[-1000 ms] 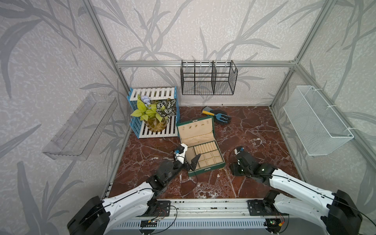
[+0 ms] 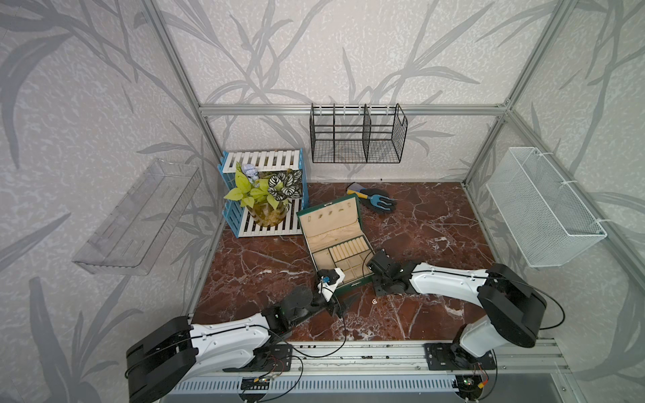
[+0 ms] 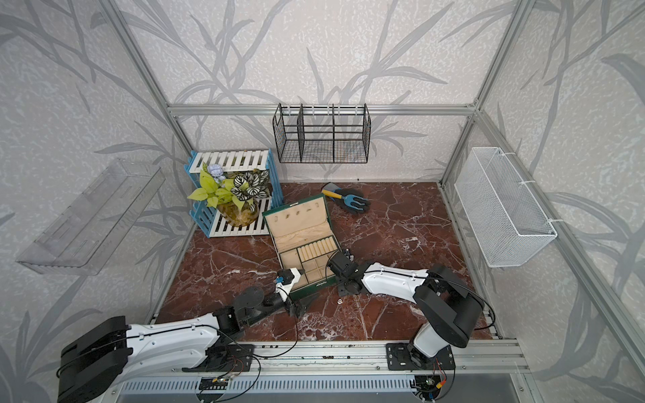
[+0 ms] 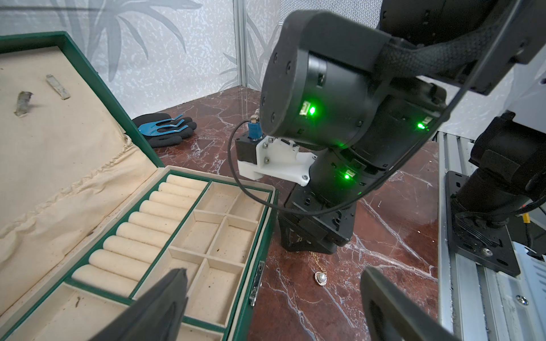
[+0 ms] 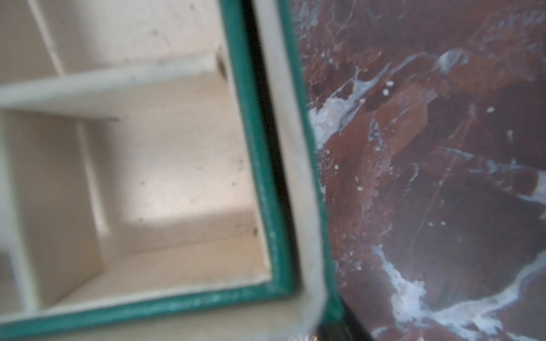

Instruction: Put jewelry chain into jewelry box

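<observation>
The open green jewelry box (image 2: 332, 231) sits mid-table, lid back, with ring rolls and square compartments (image 4: 227, 238). A gold chain with pearl pendant (image 4: 320, 278) lies on the marble just outside its front right. My left gripper is open near the box's front left, nothing between its fingers. My right gripper (image 2: 376, 285) is low at the box's front right corner, over the chain's upper part; its close view (image 5: 170, 182) shows a compartment and the rim, blurred. Whether it grips anything is hidden.
A plant on a slatted crate (image 2: 265, 228) stands back left, a blue-black glove (image 2: 380, 201) at the back. Wire baskets (image 2: 356, 151) hang on the walls. Marble table is clear at right.
My right gripper has moved left to the box's front corner. My left gripper has moved right and toward the front edge. The box has shifted slightly left.
</observation>
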